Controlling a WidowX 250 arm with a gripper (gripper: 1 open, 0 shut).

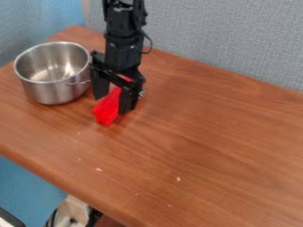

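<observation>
A red oblong object (106, 109) lies on the wooden table just right of a steel pot. My black gripper (113, 96) is open and low over it, its fingers on either side of the object's upper part, which is partly hidden by them. Whether the fingers touch it I cannot tell.
The steel pot (52, 77) stands at the left of the table, close to the gripper, its handle toward the right. The middle and right of the table are clear. A grey padded wall borders the back and a light blue one the left.
</observation>
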